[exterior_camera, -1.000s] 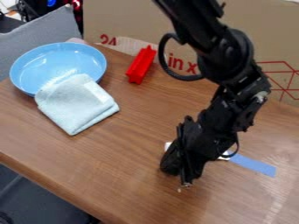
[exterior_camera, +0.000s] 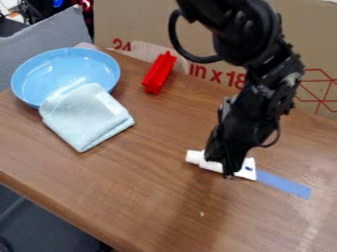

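My black gripper is low on the right of the wooden table, directly over a white tube with a blue strip extending to its right. The fingertips reach down onto the white tube; whether anything is between them is hard to make out. The gripper looks shut.
A blue plate and a folded pale cloth lie at the left. A red object lies at the back, before a cardboard panel. The table's front-left edge drops to a dark area.
The arm has risen and moved back, away from the front of the table, uncovering more of the white tube. The tube and other objects look unmoved.
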